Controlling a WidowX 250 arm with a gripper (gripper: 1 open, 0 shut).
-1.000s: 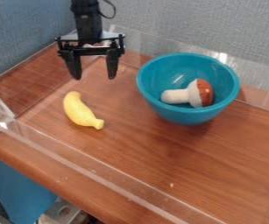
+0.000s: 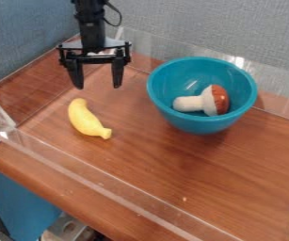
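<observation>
My black gripper [image 2: 96, 70] hangs at the back left of the wooden table, its two fingers spread wide and open, nothing held between them. A yellow banana [image 2: 88, 119] lies on the table below and in front of it, apart from the fingers. To the right stands a teal bowl [image 2: 202, 121], holding a white-and-red mushroom-like object [image 2: 199, 103] lying on its side.
The wooden tabletop [image 2: 197, 188] is clear across the front and right. Transparent low walls [image 2: 134, 201] edge the table. Grey-blue padded walls stand behind and to the left.
My gripper has shifted slightly left and down. The banana, the bowl and its contents are unchanged.
</observation>
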